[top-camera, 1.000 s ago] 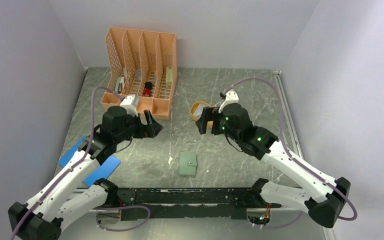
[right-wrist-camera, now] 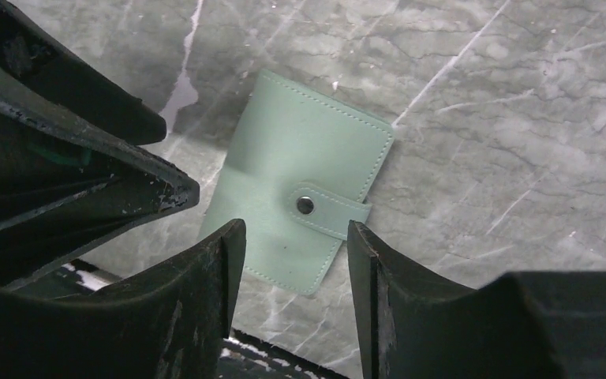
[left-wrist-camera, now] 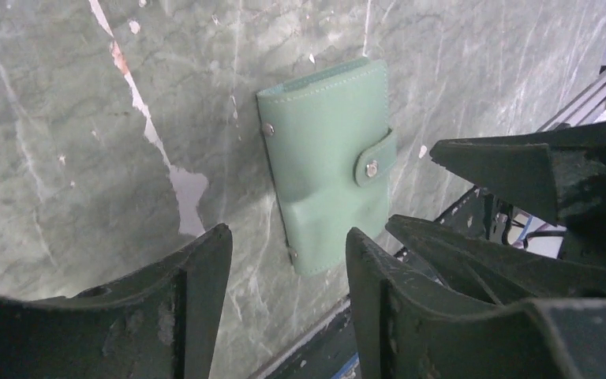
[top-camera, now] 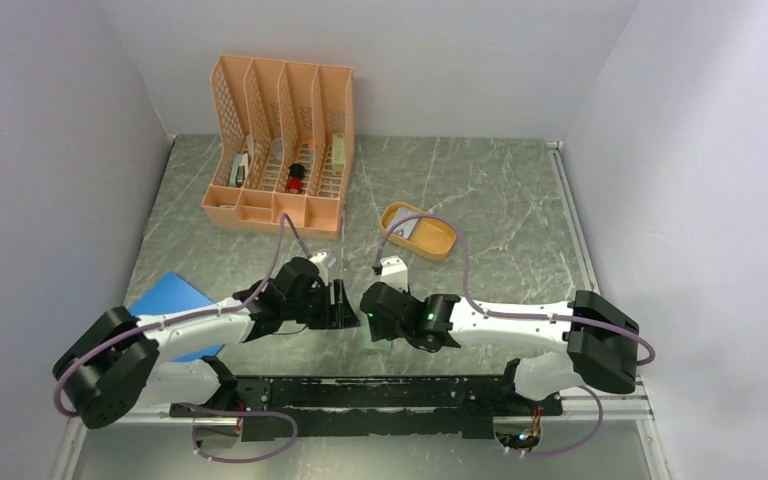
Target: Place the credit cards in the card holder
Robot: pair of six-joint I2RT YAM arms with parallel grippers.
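Note:
A green card holder, closed by a snap strap, lies flat on the grey marbled table. In the right wrist view the card holder shows its strap and snap plainly. Just left of it is my left gripper, its fingers apart with nothing between them. My right gripper hovers over the holder, also open and empty, hiding most of it from above. White cards appear to lie in the yellow tray behind the right arm.
At the back left stands an orange divided rack with several small items in it. A blue sheet lies partly under the left arm. The right part of the table is clear.
Both arms have come down and inward toward the card holder from either side. The holder, fully visible a second ago, is now mostly covered by the right gripper.

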